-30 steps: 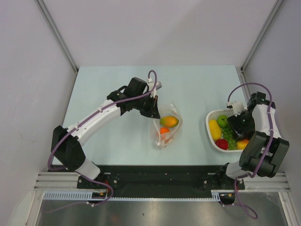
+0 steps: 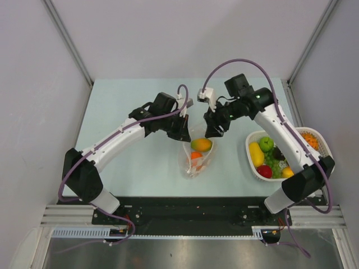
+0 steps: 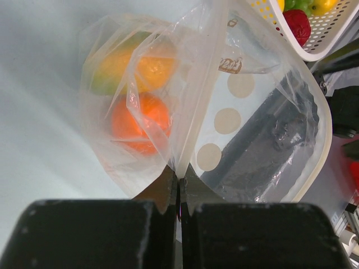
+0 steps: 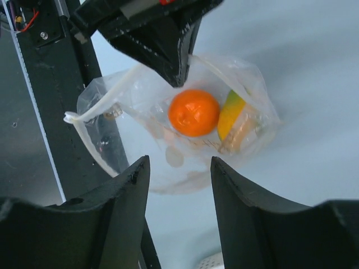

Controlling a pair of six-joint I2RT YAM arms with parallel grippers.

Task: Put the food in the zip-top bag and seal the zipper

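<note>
The clear zip bag stands on the table with a mango and an orange inside, also seen in both wrist views. My left gripper is shut on the bag's rim, holding it up. My right gripper is over the bag's upper right; in the right wrist view its two fingers frame the bag's opening below. Whether anything is between them is hidden or too unclear to tell.
A white basket of fruit, with apples, grapes and others, sits at the right. The table's left and back are clear.
My right arm has risen out of the fruit basket and swung left to above the bag. The left arm and bag have stayed in place.
</note>
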